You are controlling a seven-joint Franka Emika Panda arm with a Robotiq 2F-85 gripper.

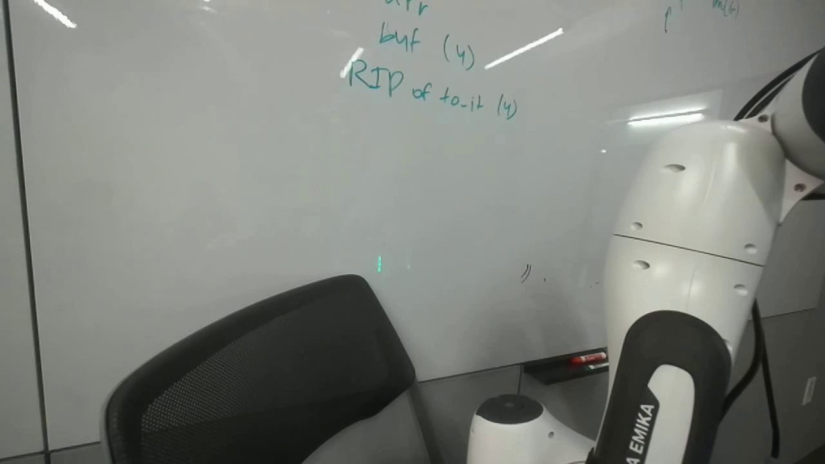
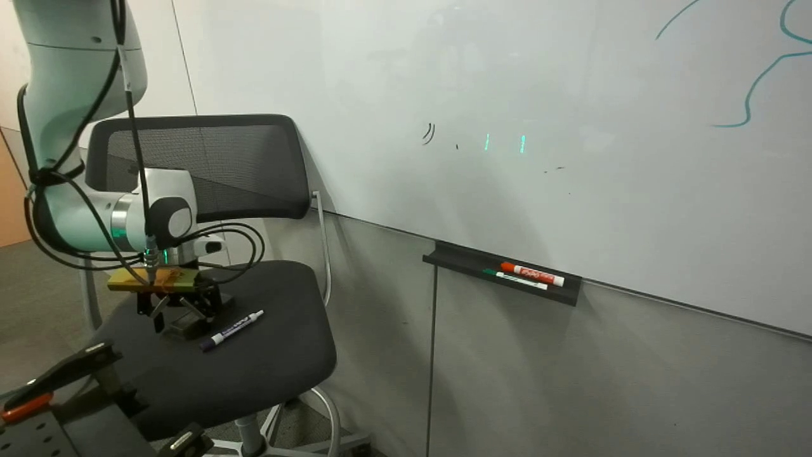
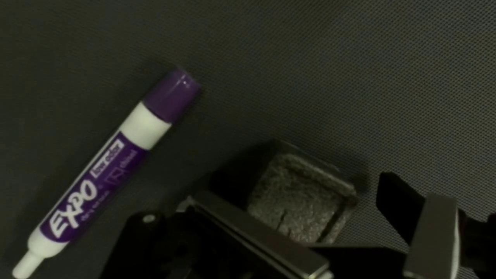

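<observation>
A white marker with a purple label and cap lies on the dark seat of an office chair. Beside it on the seat is a dark grey, rough-topped block. My gripper is low over the seat with its fingers apart. The left finger covers part of the block in the wrist view; the right finger stands clear of it. Whether either finger touches the block cannot be told. In exterior view 2 the marker lies just right of the gripper. Exterior view 1 does not show the gripper.
The chair's mesh backrest rises behind the arm. A whiteboard covers the wall, with a black ledge holding a red marker and a green-and-white marker. A dark fixture stands at the front left.
</observation>
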